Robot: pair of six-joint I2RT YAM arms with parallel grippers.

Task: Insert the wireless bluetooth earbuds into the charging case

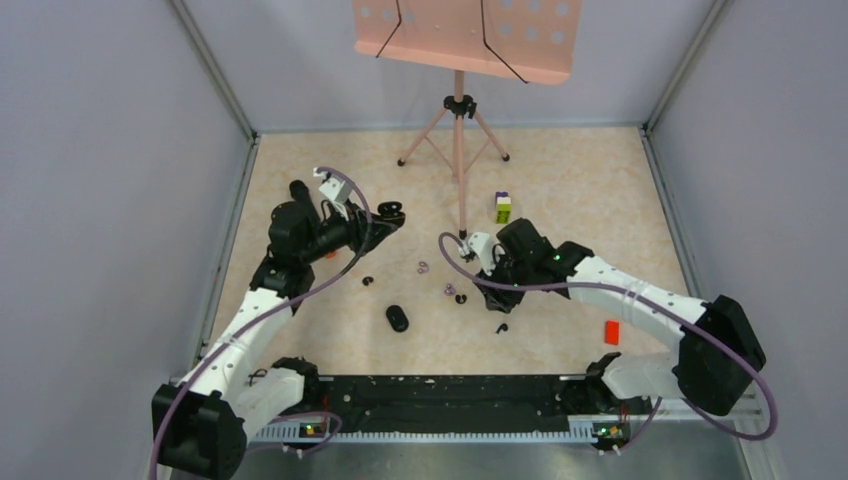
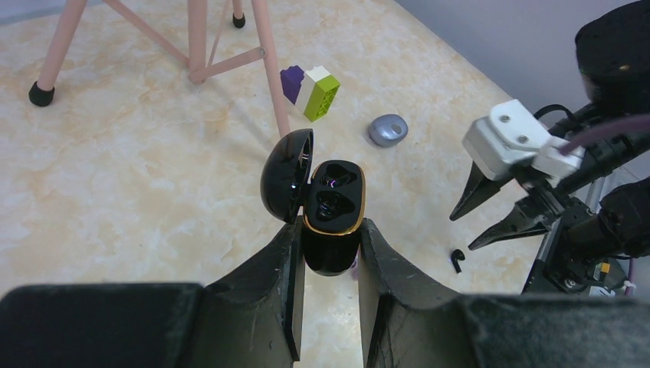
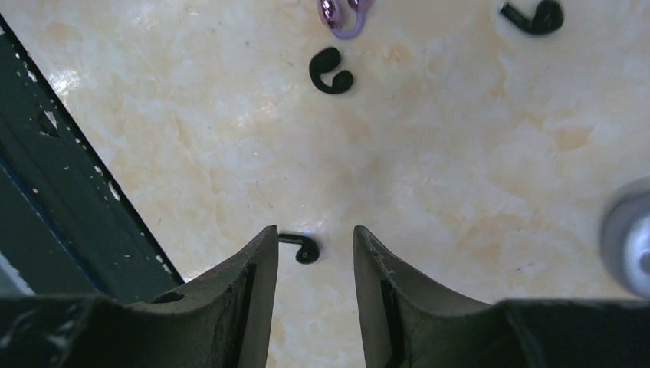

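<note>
An open black charging case (image 2: 332, 207), its earbud slots visible, is held upright by my left gripper over the table. My right gripper stands part open above the table, with a small black earbud (image 3: 305, 249) seen between and beyond its fingertips, on the table. Further black earbuds (image 3: 331, 80) lie on the table, along with purple earbuds (image 3: 345, 17). A black closed oval case (image 1: 397, 318) lies in the front middle.
A pink music stand (image 1: 459, 150) stands at the back. A coloured block (image 1: 503, 208), a grey oval case (image 2: 388, 130) and a red piece (image 1: 611, 332) lie on the table. The dark front edge (image 1: 450, 390) borders it.
</note>
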